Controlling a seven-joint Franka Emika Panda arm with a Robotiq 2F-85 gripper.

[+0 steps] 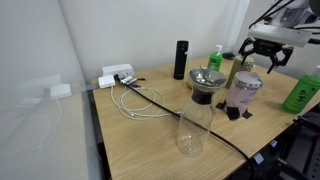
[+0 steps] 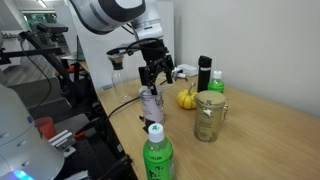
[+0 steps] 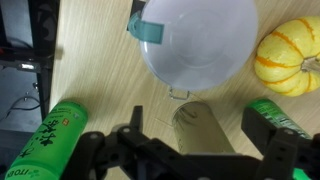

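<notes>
My gripper [image 1: 262, 54] hangs in the air above the right part of the table, fingers spread and nothing between them. Under it in the first exterior view stands a clear canister [image 1: 240, 97] with a white lid. The wrist view looks down on that round lid [image 3: 200, 40], which has a teal clasp [image 3: 148, 30] at its edge. A tan, capped jar [image 3: 200, 130] shows lower down, between the spread fingers in the picture. The second exterior view puts this jar [image 2: 209, 116] upright beside the canister [image 2: 152, 106], and apart from it.
A green bottle [image 2: 158, 155] stands near the front; another green bottle [image 2: 216, 82] is behind the jar. Close by are a small yellow pumpkin [image 3: 290, 58], a black mill [image 1: 181, 60], a metal bowl [image 1: 206, 78] and a glass vessel [image 1: 194, 132]. A black cable [image 1: 165, 103] crosses the table.
</notes>
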